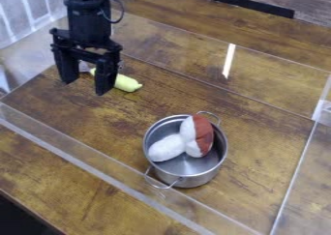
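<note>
My black gripper (85,74) hangs at the upper left over the wooden table, its fingers open and pointing down. Just right of it lies a pale yellow-green elongated object (120,81), partly behind the gripper. At the lower right a steel pot (203,169) with two handles holds a white object (168,147) and a red-and-white object (199,131).
The wooden table (116,161) is otherwise clear in the middle, at the lower left and to the right. Clear panels or edges run along the left, bottom and right sides.
</note>
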